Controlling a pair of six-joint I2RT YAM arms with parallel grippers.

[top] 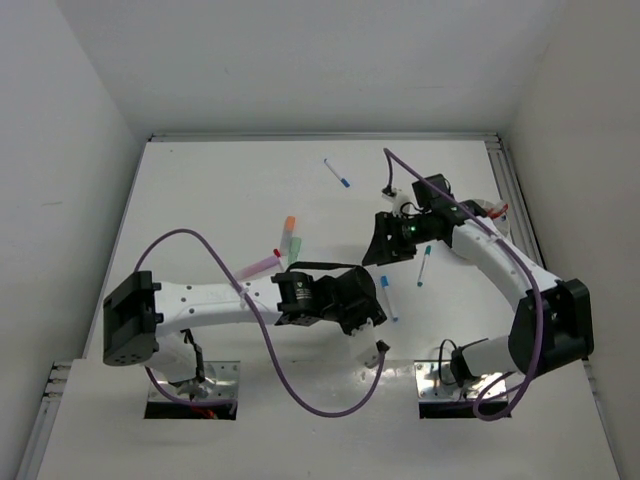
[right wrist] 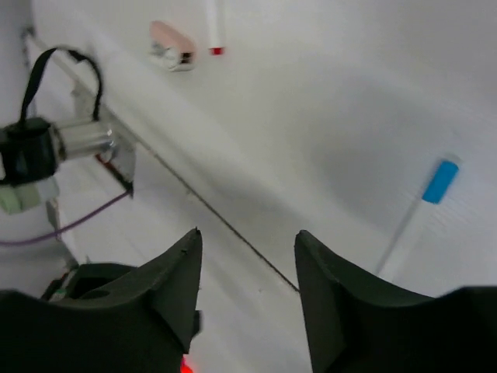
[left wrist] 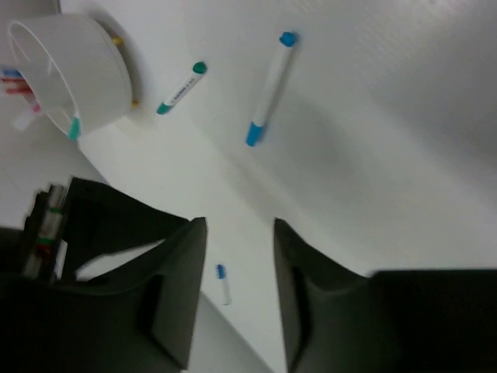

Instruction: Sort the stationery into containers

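Observation:
Both grippers are part open and empty, my left gripper above the lower middle table, my right gripper above the centre right. A blue-capped marker lies between the arms; a green-capped marker is near the white cup of pens at right of the top view. Another blue-capped marker lies at the back. Orange, green and pink items lie left of centre, partly behind the left arm.
The white table is clear at the back left. Cables loop over both arms. The table's front edge runs beside the arm mounts.

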